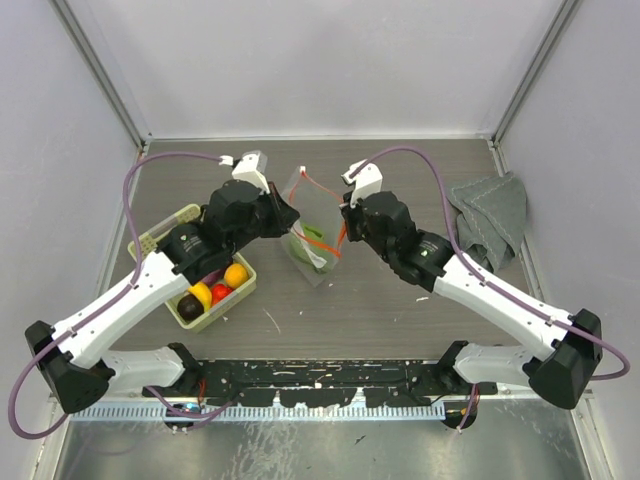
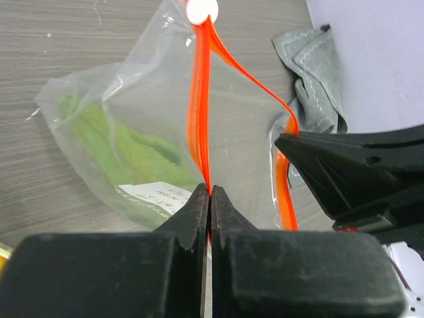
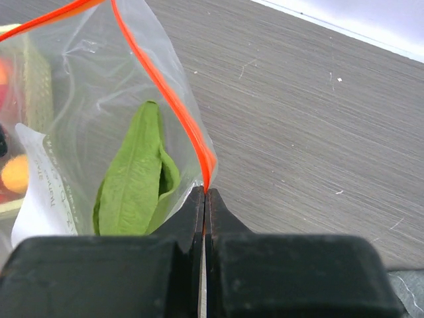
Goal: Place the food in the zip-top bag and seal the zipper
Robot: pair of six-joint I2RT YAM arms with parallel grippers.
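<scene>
Between my grippers hangs a clear zip top bag (image 1: 318, 205), its orange zipper (image 3: 165, 93) parted into an open mouth. Inside lies a green food item (image 3: 129, 175), low in the bag, beside a white printed label (image 2: 159, 193). My left gripper is shut on the zipper edge at one side of the mouth. On the opposite side, the zipper edge runs into the fingertips of my right gripper, also shut. A white round slider (image 2: 201, 10) shows at the top of the left wrist view, on the zipper.
At left, partly under the left arm, a pale green basket (image 1: 207, 318) holds several toy foods, including an orange (image 1: 236, 275) and a banana (image 1: 201, 294). A grey cloth (image 1: 487, 222) lies at the right. Bare table surrounds the bag at the back and front.
</scene>
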